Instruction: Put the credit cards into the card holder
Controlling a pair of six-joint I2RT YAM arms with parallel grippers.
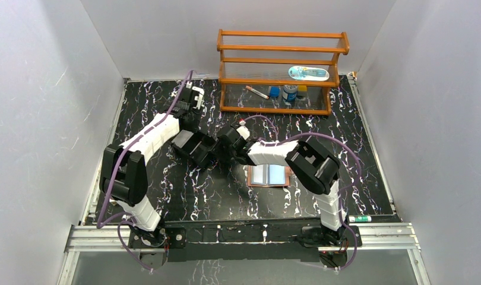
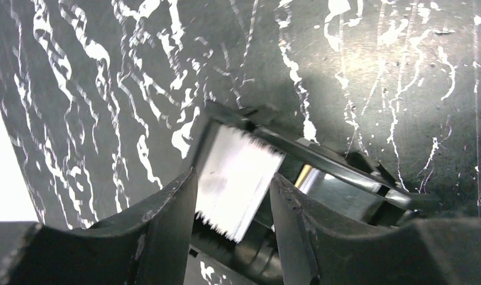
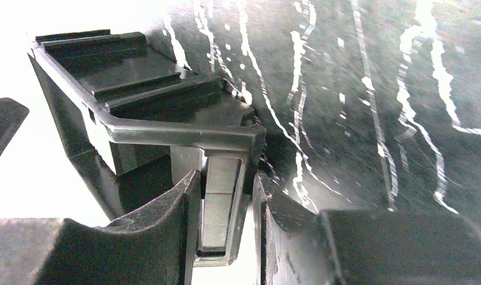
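Note:
A black compartmented holder [image 1: 194, 146] stands tilted on the left side of the dark marbled table. White card-like pieces [image 2: 235, 178] lie flat in one of its compartments, with a yellow-edged piece [image 2: 303, 176] in the neighbouring one. My left gripper hovers over the holder, fingers apart and nothing held between them. At the holder's right end, my right gripper is shut on its framed end wall, with one finger on each side. The right arm covers part of that end in the top view.
An open brown-edged folder [image 1: 268, 175] with pale pages lies beneath the right forearm. A wooden rack [image 1: 275, 111] holding a pen, a tin and packaged items stands at the back. The front middle of the table is clear.

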